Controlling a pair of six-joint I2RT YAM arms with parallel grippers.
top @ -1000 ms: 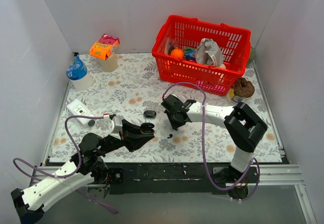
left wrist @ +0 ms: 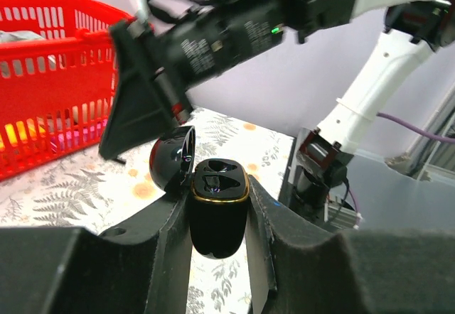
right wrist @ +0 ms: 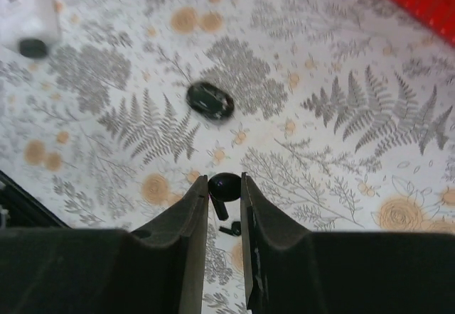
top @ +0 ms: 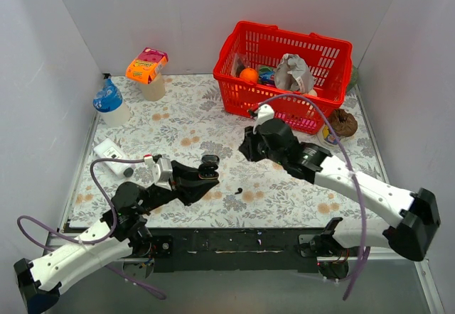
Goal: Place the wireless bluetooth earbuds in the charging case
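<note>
My left gripper (top: pixel 206 182) is shut on the glossy black charging case (left wrist: pixel 217 207), whose lid (left wrist: pixel 167 159) stands open. My right gripper (top: pixel 247 145) hangs higher, right and back of the case; in its wrist view a small black earbud (right wrist: pixel 223 186) sits at its fingertips, held between them. Another earbud (top: pixel 239 190) lies on the patterned table in front. A second dark oval object (right wrist: pixel 210 99) shows in the right wrist view, lying on the table, separate from the held case.
A red basket (top: pixel 323 51) with items stands at the back right, a jar (top: pixel 338 129) beside it. A white device (top: pixel 110 158), a bottle (top: pixel 110 104) and a cup with an orange box (top: pixel 146 65) are on the left.
My right gripper has risen from near the table, with the earbud, and its arm has swung up and toward the front right. My left gripper with the case has barely moved.
</note>
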